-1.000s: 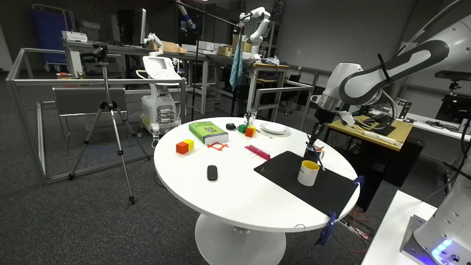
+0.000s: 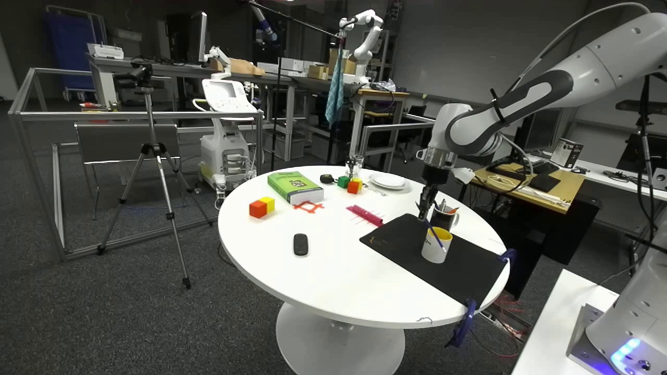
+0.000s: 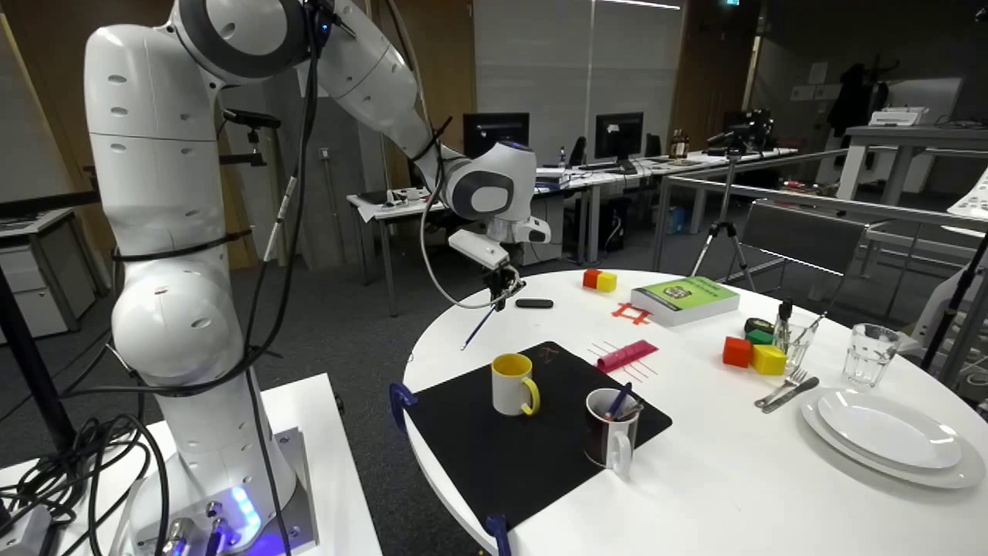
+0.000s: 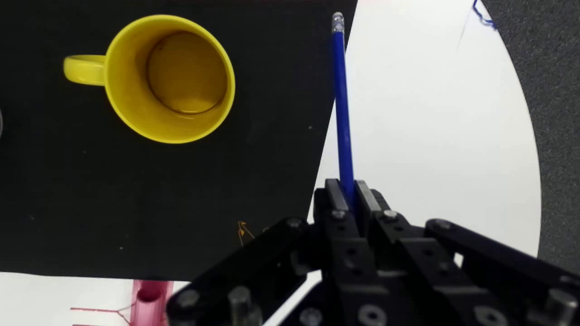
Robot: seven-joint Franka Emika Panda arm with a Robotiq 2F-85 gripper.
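Note:
A blue pencil [image 4: 342,103] with a metal-capped end sticks out from between the fingertips of my gripper, which is shut on it. In exterior view 2 the pencil [image 3: 478,328] slants down and left in the air from the gripper [image 3: 501,295]. The white mug with a yellow inside [image 4: 185,76] stands upright and empty on the black mat, left of the pencil in the wrist view. A dark mug with a white handle [image 3: 603,446] stands nearby, holding pens.
Clamps [image 3: 400,405] sit at the mat's edge. A pink holder [image 2: 365,215], a black phone-like object [image 2: 300,244], red and yellow blocks [image 2: 261,207] and a green book [image 2: 295,187] lie elsewhere. White plates [image 3: 889,431] rest to the right. The table's front left is clear.
My gripper has moved left in exterior view 1, carrying the pencil away from above the dark mug. Both mugs stand where they were.

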